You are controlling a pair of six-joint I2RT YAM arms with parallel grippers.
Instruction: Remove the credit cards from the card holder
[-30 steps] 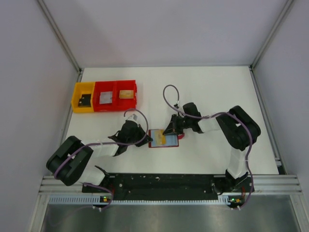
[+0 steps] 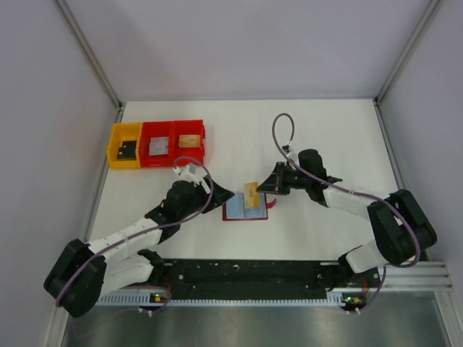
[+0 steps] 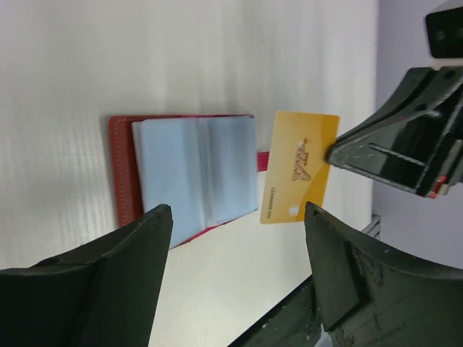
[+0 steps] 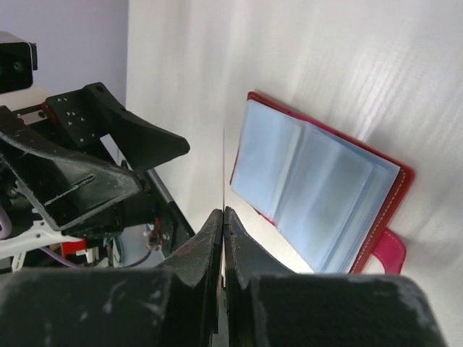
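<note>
A gold card [image 3: 299,165] hangs in my right gripper [image 2: 262,188], which is shut on its edge. Seen edge-on in the right wrist view, the card [image 4: 223,173] is a thin line rising from the fingertips. Below lies the open red card holder [image 2: 225,216], its clear pale sleeves [image 3: 173,177] spread flat on the table. The card is apart from the sleeves, raised above them. My left gripper stands open on the left side of the holder, with nothing between its fingers.
At the back left stand a yellow bin [image 2: 125,132] and red bins [image 2: 172,131], with a dark stack, pale cards and a gold card inside. A red strap [image 4: 391,251] sticks out from the holder. The table's right and back are otherwise clear.
My right gripper has moved right and up, carrying the gold card off the holder. My left gripper has opened and moved up.
</note>
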